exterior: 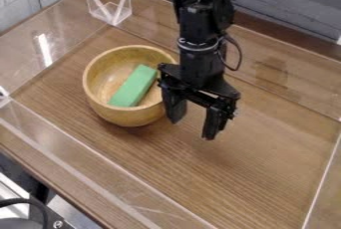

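Observation:
My black gripper (194, 108) is in the middle of the camera view, low over the wooden table, with its fingers apart and nothing visible between them. Just left of it is a wooden bowl (96, 79), with a green block (134, 86) lying inside. The gripper's body partly overlaps the bowl's right side in this view; whether they touch I cannot tell.
The tabletop (260, 168) is bare to the right and in front. A clear plastic object (110, 6) stands at the back left. A dark cable (34, 205) shows off the table's lower left edge.

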